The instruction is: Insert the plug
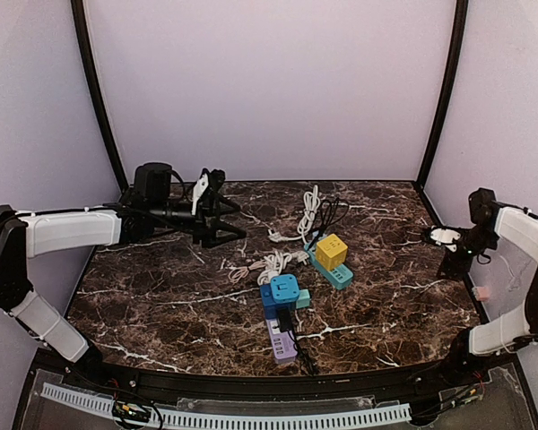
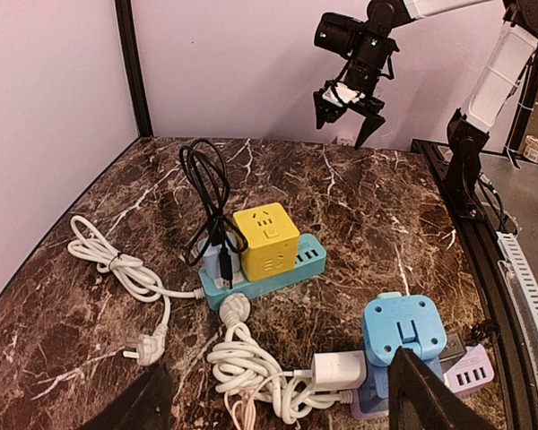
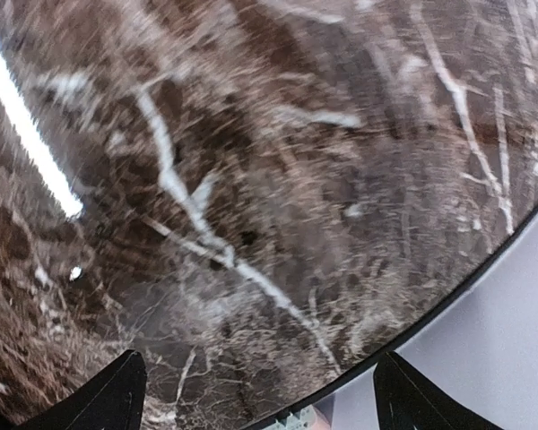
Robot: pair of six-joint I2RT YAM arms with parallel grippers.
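Note:
In the middle of the marble table lie a teal power strip with a yellow cube socket on it, a purple strip with a blue cube socket, coiled white cables, black cables and white plugs, one lying loose at left. My left gripper hangs open left of them, nothing between its fingers. My right gripper is near the right wall, apart from the objects; in the right wrist view its fingers are apart over bare marble.
The table is clear at left, back right and front right. Walls enclose the back and both sides; a pink item sits by the right edge.

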